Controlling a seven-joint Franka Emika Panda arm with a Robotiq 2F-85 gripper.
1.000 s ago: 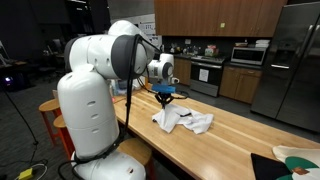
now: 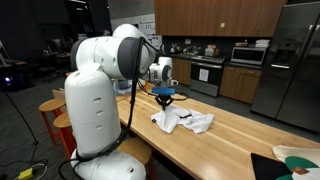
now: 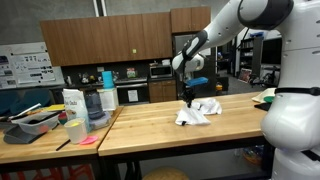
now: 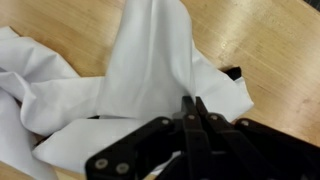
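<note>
A white cloth (image 4: 150, 75) lies loosely folded on the wooden table, one smooth fold rising to my fingertips in the wrist view. My gripper is shut, with the edge of that fold pinched thinly between its fingers. From the first exterior view, the cloth (image 2: 170, 117) peaks up under the gripper (image 2: 164, 104) while its lower part spreads over the tabletop. The second exterior view also has the cloth (image 3: 191, 117) just below the gripper (image 3: 188, 102). A small dark patch (image 4: 234, 73) shows at the cloth's right edge in the wrist view; what it is, I cannot tell.
More white fabric (image 2: 198, 122) lies right of the peak. The wooden table (image 2: 225, 140) is largely bare toward the front and right. A white and green piece of fabric with a black part sits at its far right end.
</note>
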